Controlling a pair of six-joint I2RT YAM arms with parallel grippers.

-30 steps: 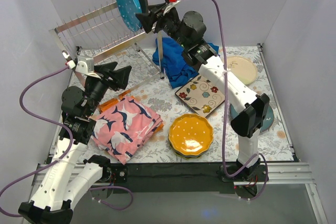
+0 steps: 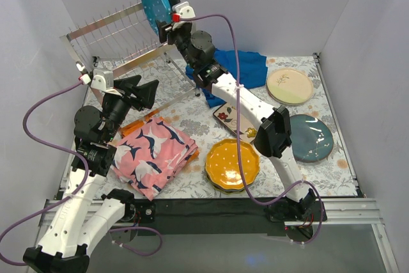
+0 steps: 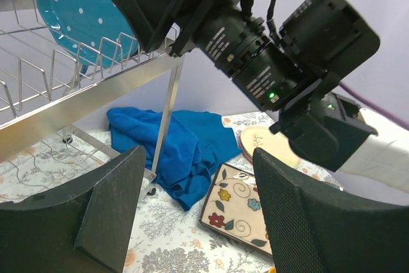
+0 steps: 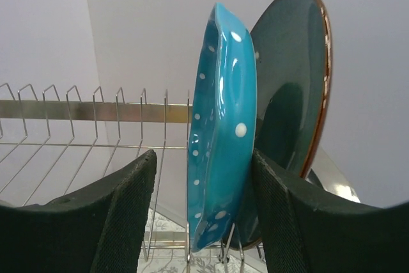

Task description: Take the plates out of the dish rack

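Note:
In the upper rack point(image 2: 105, 27), a blue polka-dot plate point(image 4: 236, 126) stands on edge beside a dark brown-rimmed plate point(image 4: 300, 75). My right gripper is open, its fingers on either side of the blue plate's near edge; the right finger point(image 4: 275, 190) lies close against it, while a gap shows on the left. My left gripper point(image 2: 144, 89) hangs open and empty in front of the rack, above the table. On the table lie a yellow plate stack point(image 2: 232, 164), a square floral plate point(image 2: 227, 117), a cream plate point(image 2: 290, 86) and a grey-blue plate point(image 2: 311, 138).
A blue cloth point(image 2: 246, 68) lies crumpled by the rack's right leg. The pink patterned cloth point(image 2: 156, 151) covers the table's front left. Rack wires point(image 4: 70, 113) left of the blue plate hold nothing. Bare table shows between the cloths and plates.
My right gripper has moved left toward the rack, from beside the dark plate to the blue plate's near edge. The left arm and the plates look unmoved.

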